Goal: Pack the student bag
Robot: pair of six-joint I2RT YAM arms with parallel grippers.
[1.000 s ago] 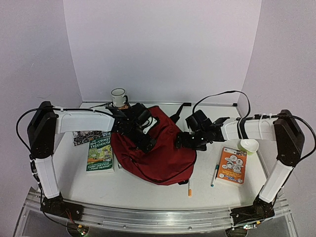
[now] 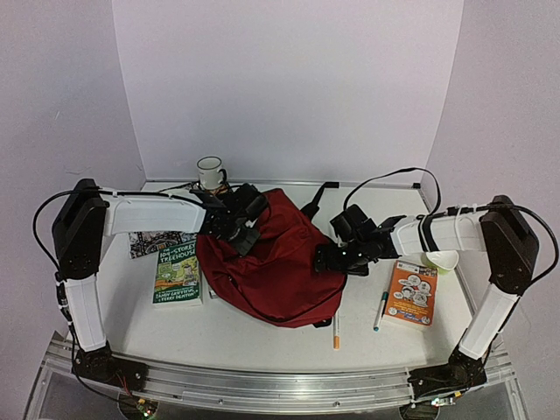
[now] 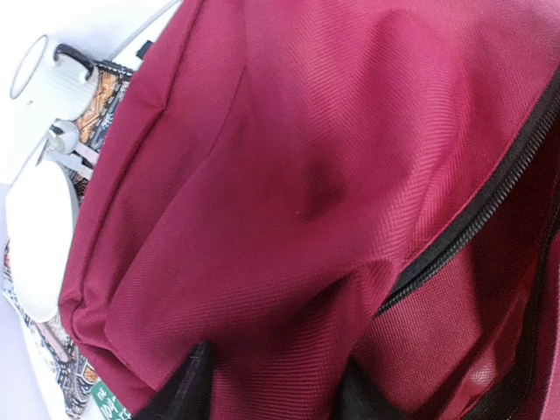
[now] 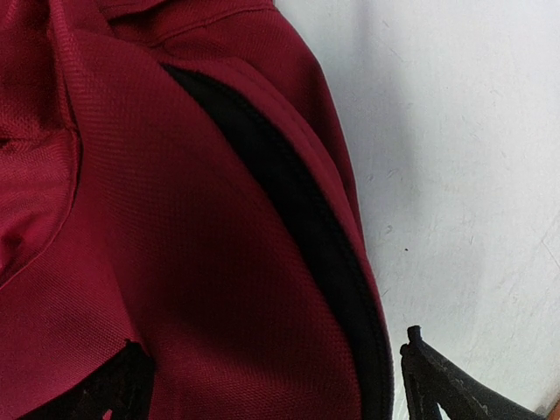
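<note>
The dark red bag (image 2: 284, 271) lies slumped in the middle of the table. Over its left part, my left gripper (image 2: 246, 240) reaches down onto the cloth. In the left wrist view its fingers (image 3: 191, 385) stand part open, with a fold of red cloth between them and an unzipped black zipper (image 3: 472, 223) to the right. At the bag's right edge is my right gripper (image 2: 329, 258). Its fingers (image 4: 422, 367) are wide apart in the right wrist view, the bag's black-trimmed edge (image 4: 293, 197) running between them. A green book (image 2: 178, 274) lies left of the bag, an orange book (image 2: 411, 293) to the right.
A white mug (image 2: 210, 172) stands behind the bag, near a patterned item (image 2: 156, 243). An orange-tipped marker (image 2: 336, 332) and a teal marker (image 2: 381, 311) lie at the front right; a pale bowl (image 2: 443, 261) sits by the right edge. Bare table shows along the front.
My left gripper has shifted a little left and back over the bag and turned somewhat. The right gripper has moved down a little. Books, mug and markers are where they were.
</note>
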